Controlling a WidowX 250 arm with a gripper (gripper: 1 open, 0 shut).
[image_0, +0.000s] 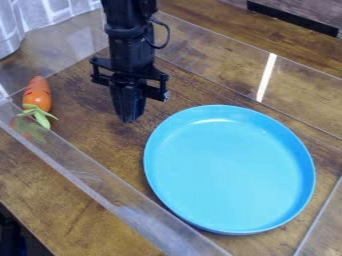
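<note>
My black gripper points down at the wooden surface in the upper middle of the camera view, shut, with nothing visible between its fingers. To its left lies an orange carrot with green leafy top toward the front. A large blue plate fills the right front, just right of and nearer than the gripper.
Clear plastic walls edge the wooden workspace. Bare wood lies between carrot and plate, and more open wood is behind and right of the gripper.
</note>
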